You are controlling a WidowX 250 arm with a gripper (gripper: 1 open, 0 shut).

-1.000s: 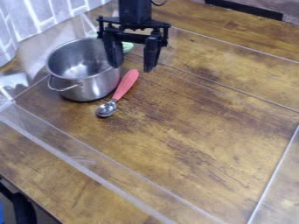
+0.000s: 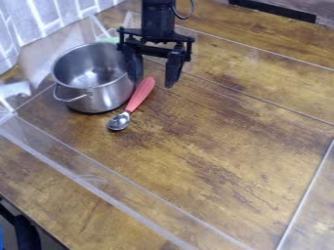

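Observation:
A black gripper [image 2: 154,68] hangs at the top centre, its fingers spread apart just right of a steel pot [image 2: 86,94], with nothing seen between them. The pot stands at the left on the wooden table. Beside it, just below the gripper, lies an ice cream scoop [image 2: 141,96] with a red handle and a round metal head pointing toward the front left.
Something pale green, partly hidden, sits behind the pot. A clear plastic sheet or panel lines the left and back left. The table's middle and right [image 2: 235,146] are bare, with clear strips along the edges.
The gripper has moved slightly down in the view, closer to the red-handled scoop. The pot and scoop have stayed in place.

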